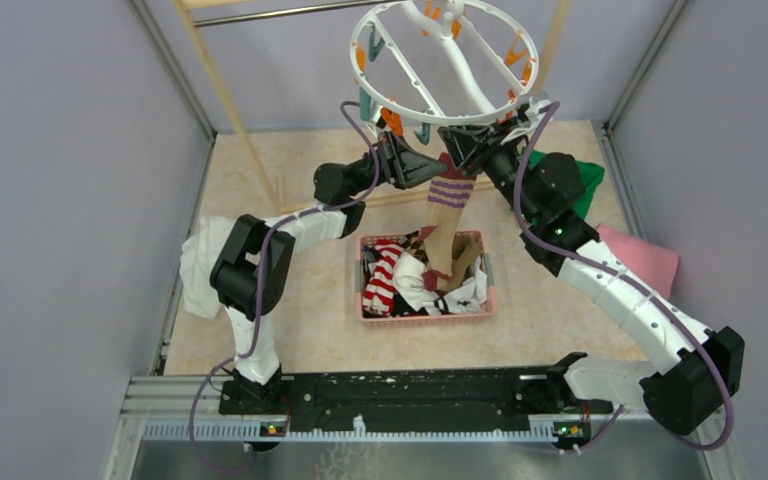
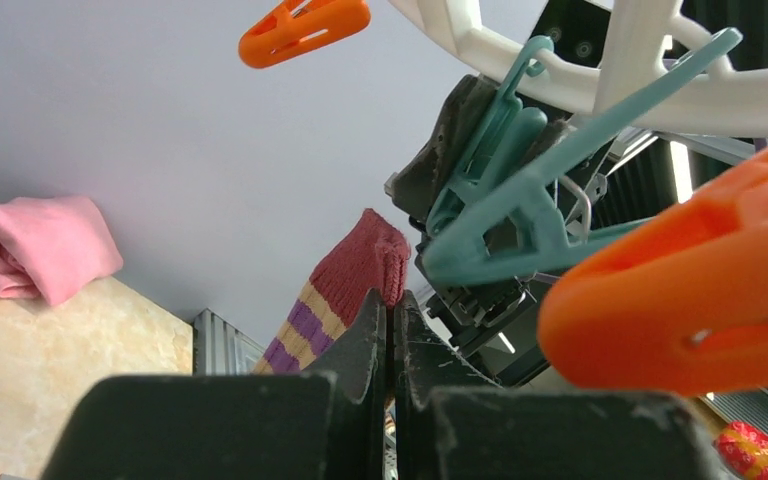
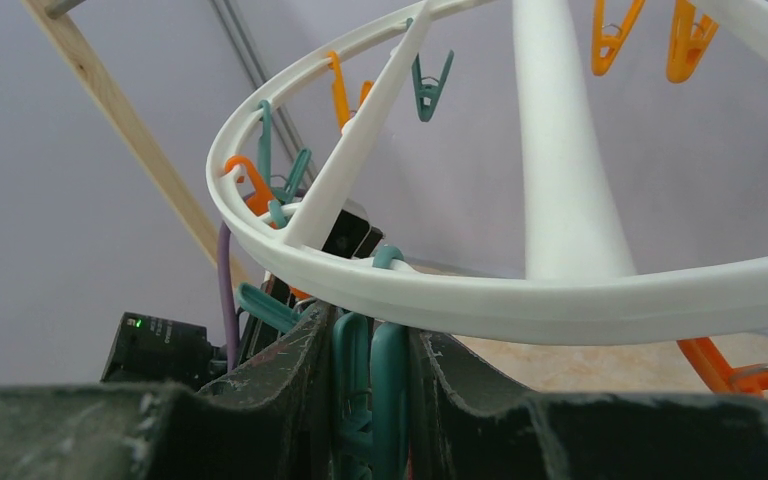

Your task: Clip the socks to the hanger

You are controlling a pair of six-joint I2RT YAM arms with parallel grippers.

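A tan sock (image 1: 447,215) with a maroon cuff and purple stripes hangs from my left gripper (image 1: 444,170), its toe over the pink basket (image 1: 425,321). In the left wrist view the cuff (image 2: 360,265) is pinched at the tips of the shut fingers (image 2: 365,345). Under the near rim of the white round hanger (image 1: 440,117), my right gripper (image 1: 448,140) is shut on a teal clip (image 3: 388,375). That clip's jaws (image 2: 460,190) stand just above and to the right of the cuff in the left wrist view; the two look apart.
An orange clip (image 2: 680,280) hangs close by my left gripper. More socks, one a red-striped sock (image 1: 381,280), fill the basket. White cloth (image 1: 205,265), green cloth (image 1: 588,185) and pink cloth (image 1: 640,262) lie at the table's sides.
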